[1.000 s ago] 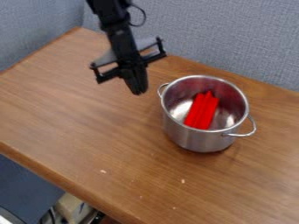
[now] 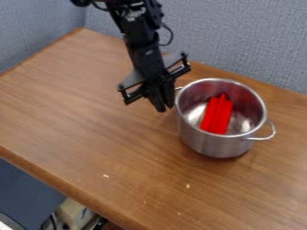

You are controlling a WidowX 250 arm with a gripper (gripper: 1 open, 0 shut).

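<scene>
A steel pot [image 2: 204, 136] with two side handles stands on the wooden table, holding a red elongated object [image 2: 217, 114]. Just left of the pot's rim, above the table, my black gripper [image 2: 161, 100] points downward. Its fingertips are close to the pot's left handle; whether they touch it, and how far apart they stand, is hard to tell.
The wooden table [image 2: 72, 108] is clear to the left and in front. Padded grey walls line the back and left, and a dark blue area with cables lies beyond the front-left edge.
My gripper has come down and toward the front right, closer to the pot. The pot has shifted slightly to the right since about a second ago.
</scene>
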